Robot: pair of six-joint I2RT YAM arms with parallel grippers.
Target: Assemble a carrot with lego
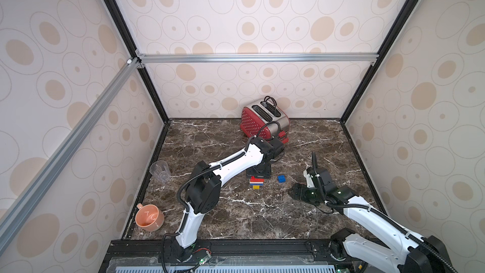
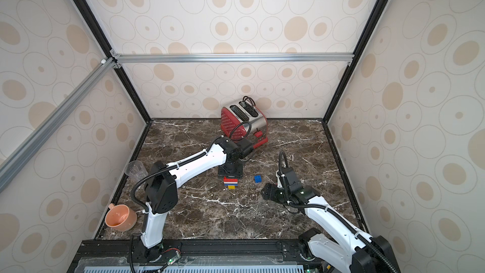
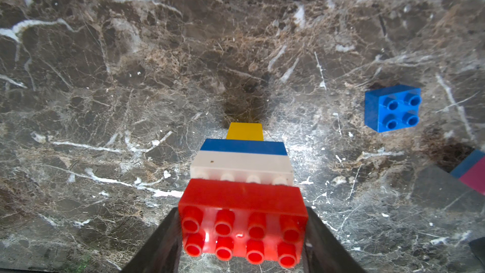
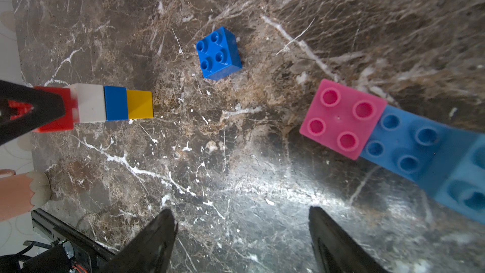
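My left gripper is shut on the long red brick (image 3: 242, 194), gripping it at its two ends. Joined in line below that brick are a white brick (image 3: 241, 164), a blue brick (image 3: 242, 146) and a narrower yellow brick (image 3: 245, 131). This stack stands on the table, yellow end lowest. A loose square blue brick (image 4: 218, 55) lies on the table beside it, studs showing. Open and empty, my right gripper hangs over bare table. A pink brick (image 4: 346, 118) and light-blue bricks (image 4: 404, 141) lie near it, touching each other.
At the back stands a red and silver toaster (image 1: 264, 117), behind my left gripper. An orange mug (image 1: 149, 217) and a clear cup (image 1: 160, 171) are at the left edge. Between the mug and my right gripper, the front of the table is clear.
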